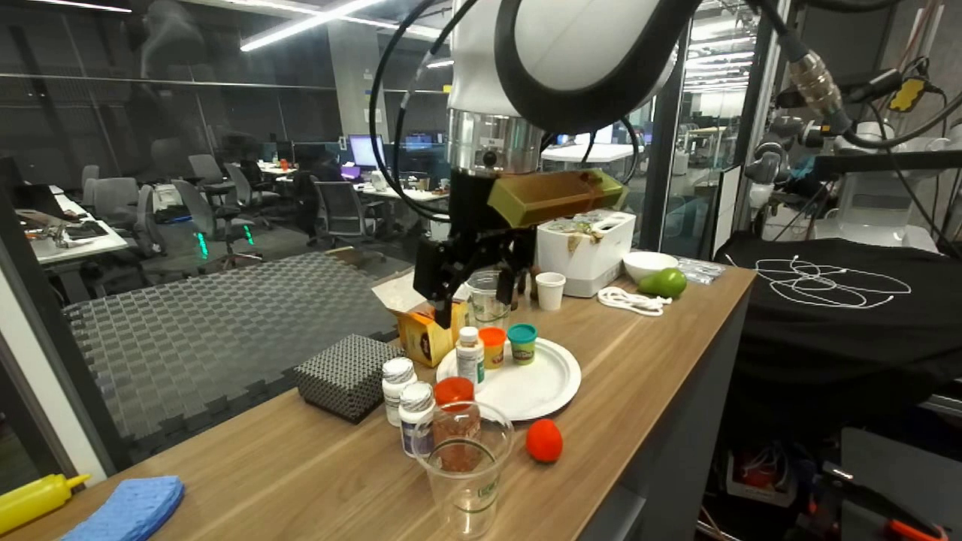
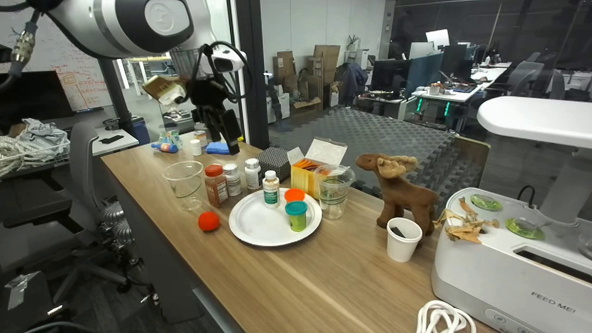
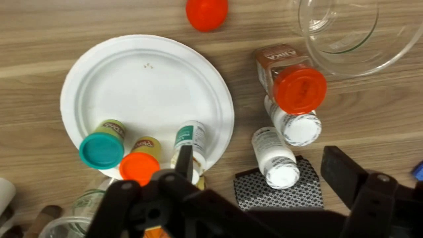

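Note:
Above the counter hangs my gripper, open, its fingers wide apart with only air between them. Far below it, the white plate [image 3: 146,87] carries a teal-lidded Play-Doh tub [image 3: 102,148], an orange-lidded tub [image 3: 140,162] and a white bottle with a green label [image 3: 190,138]. A finger partly covers that bottle in the wrist view. Beside the plate stand two white pill bottles, one [image 3: 277,158] appearing between the fingers and another [image 3: 299,127] close to a red-lidded spice jar [image 3: 300,89]. A red ball [image 3: 207,14] rests on the bare wood.
A clear cup [image 2: 184,186] stands near the spice jar, another [image 2: 333,191] by the yellow box [image 2: 304,180]. The black patterned box [image 1: 352,374] sits behind the pill bottles. A toy moose [image 2: 402,191], paper cup [image 2: 403,238] and white appliance [image 2: 510,266] occupy the other end.

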